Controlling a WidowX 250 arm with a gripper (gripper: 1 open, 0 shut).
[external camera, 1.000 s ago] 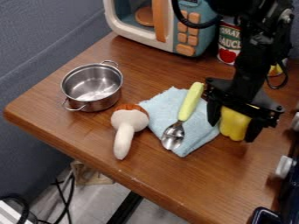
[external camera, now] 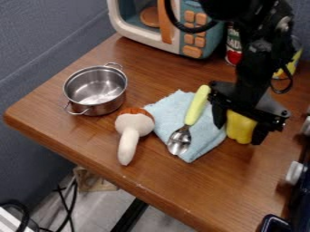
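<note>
The black gripper (external camera: 248, 112) is lowered at the right side of the wooden table over a yellow object (external camera: 242, 129), which sits between or just beneath its fingers; whether the fingers are closed on it cannot be told. Left of it a light blue cloth (external camera: 166, 110) lies with a spoon (external camera: 179, 139) with a pale yellow handle on it. A white mushroom-like toy (external camera: 127, 142) with an orange-red top lies left of the cloth. A steel pot (external camera: 96, 89) stands at the left of the table.
A toy microwave (external camera: 152, 23) stands at the back, with a red can (external camera: 234, 47) beside it and a yellow item behind the arm. White knobs and a dark object line the right edge. The table's (external camera: 158, 190) front part is clear.
</note>
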